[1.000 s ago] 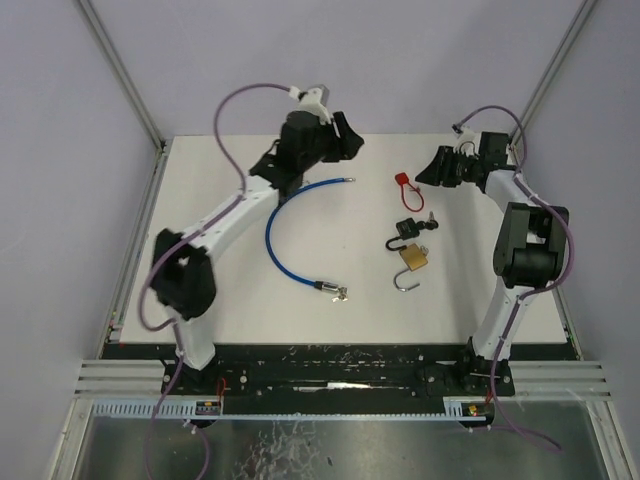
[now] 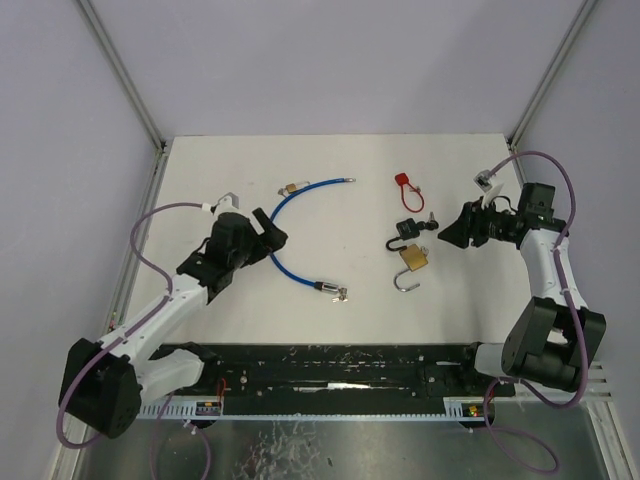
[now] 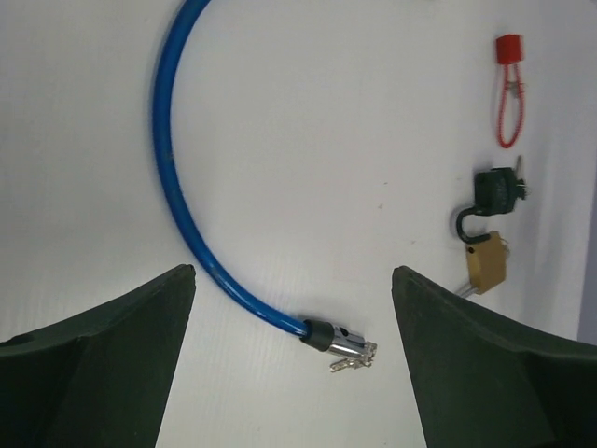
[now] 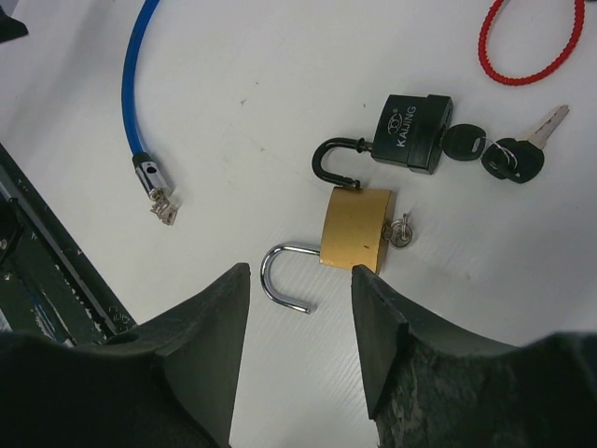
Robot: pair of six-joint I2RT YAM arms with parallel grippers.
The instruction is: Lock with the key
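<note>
Several locks lie on the white table: a blue cable lock (image 2: 292,272) with a metal lock head (image 3: 342,343), a brass padlock (image 4: 356,231) with its shackle swung open, a black padlock (image 4: 410,133), also open, and a red cable lock (image 3: 508,84). Keys sit at the black padlock (image 4: 513,149), and small keys hang at the brass one. Over the left of the cable's loop my left gripper (image 2: 272,230) stands open, nothing between its fingers. To the right of the brass padlock in the top view hovers my right gripper (image 2: 452,238), partly open and empty.
A small brass padlock (image 2: 293,188) lies by the far part of the blue cable, partly beneath it. Bare table (image 2: 350,230) spreads between the cable and the padlocks. A dark channel (image 2: 330,370) borders the front.
Both arms have drawn back toward the front. The left also swung left, from near the cable's far end to over its loop; the right moved from beside the red lock. The locks are unmoved.
</note>
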